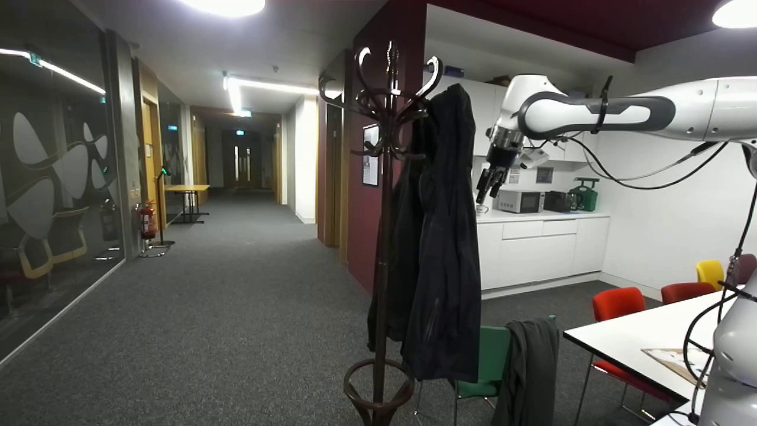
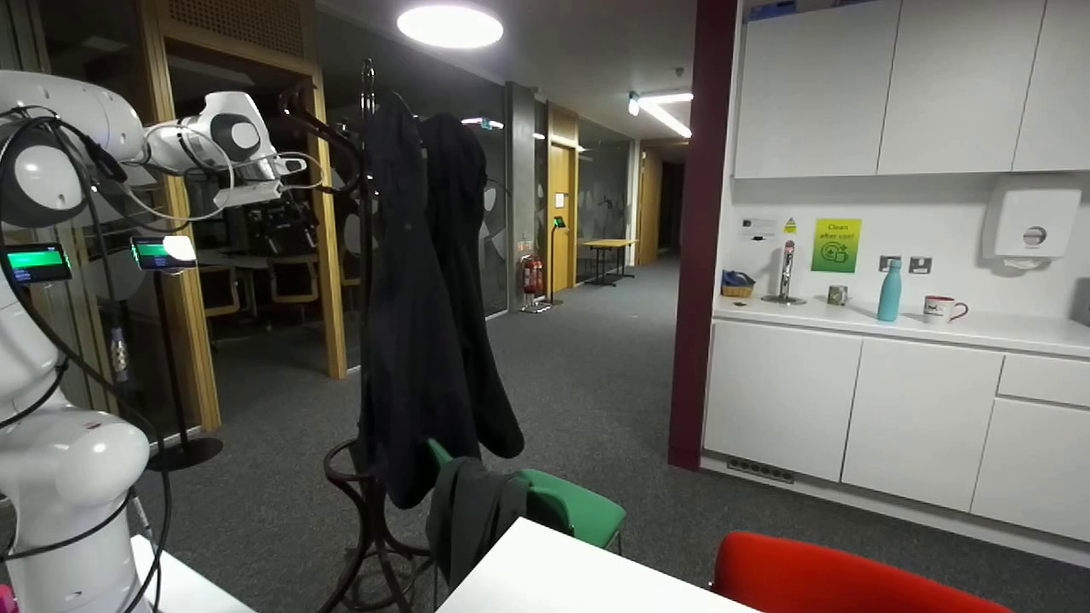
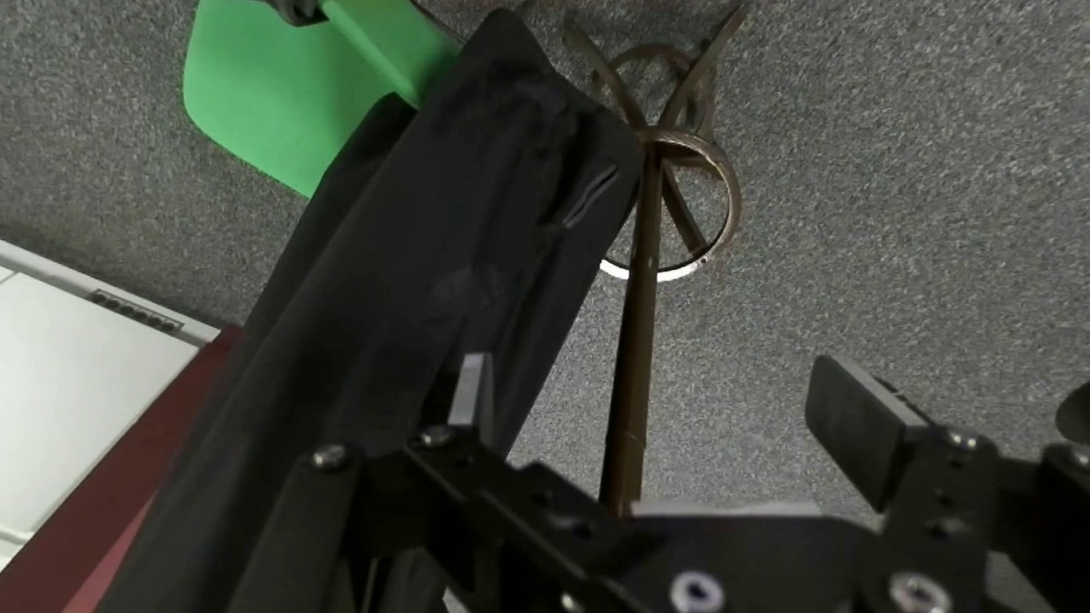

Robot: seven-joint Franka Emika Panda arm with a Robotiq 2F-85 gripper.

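Note:
High up near the coat stand, my gripper (image 1: 484, 195) points down and to the left in exterior view 1. From the wrist view, the gripper is open, its two fingers wide apart with nothing held between them. The brown wooden coat stand (image 3: 635, 347) shows below and beyond that gap, its pole running down to a ring base on the carpet. Dark coats (image 1: 443, 234) hang from the stand's right side in exterior view 1. In the wrist view a black coat (image 3: 409, 276) passes beneath the left finger; whether they touch cannot be told.
A green chair (image 2: 577, 506) with a dark garment (image 2: 475, 511) over it stands by the coat stand. The white table (image 1: 624, 341) and red chair (image 1: 618, 303) are at right. Behind is a kitchen counter (image 1: 543, 216). Open carpet (image 1: 248, 305) lies left of the stand.

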